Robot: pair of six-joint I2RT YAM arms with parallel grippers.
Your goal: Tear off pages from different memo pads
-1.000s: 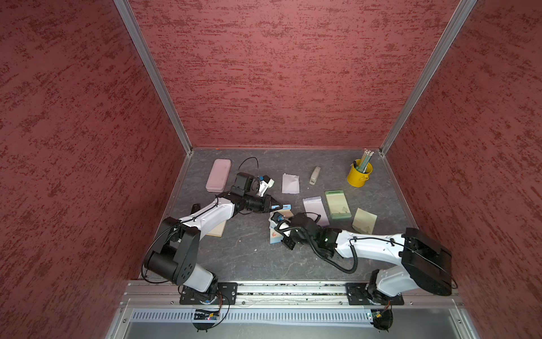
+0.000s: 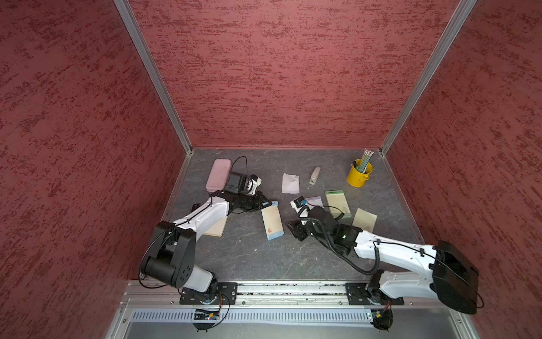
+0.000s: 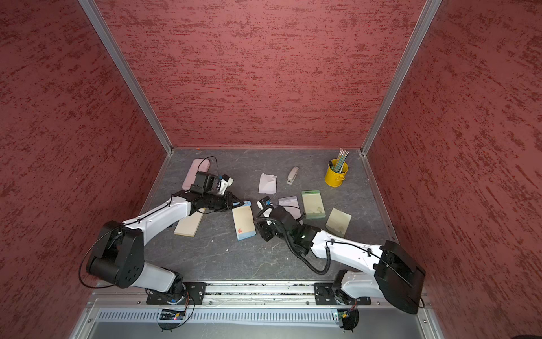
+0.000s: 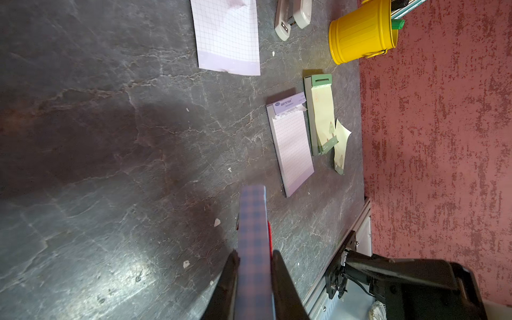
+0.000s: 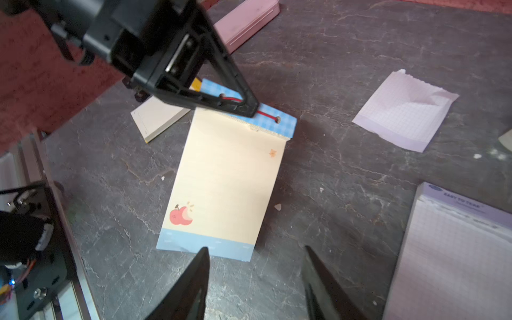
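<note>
My left gripper is shut on the blue checked top edge of a memo pad (image 5: pixel 229 170), whose cream page carries an apple print and a blue lower band. The pad hangs tilted above the table, seen edge-on in the left wrist view. Right of it, my right gripper stands partly open, with only bare table showing between its fingers. A purple pad (image 4: pixel 293 144) and a green pad (image 4: pixel 322 109) lie to the right. One loose purple-edged sheet (image 5: pixel 406 109) rests at the middle back; a loose green sheet (image 3: pixel 338 222) lies at the far right.
At the back are a pale stapler (image 2: pixel 315 175) and, further right, a yellow bucket (image 2: pixel 359 174) of pencils. A pink case (image 2: pixel 218 174) lies back left. Under the left arm is another cream pad (image 3: pixel 190 225). The front middle of the table is bare.
Both arms have drawn apart: the left gripper moved a little left with the pad, and the right gripper went right, off the pad's page, and now partly covers the purple pad from above.
</note>
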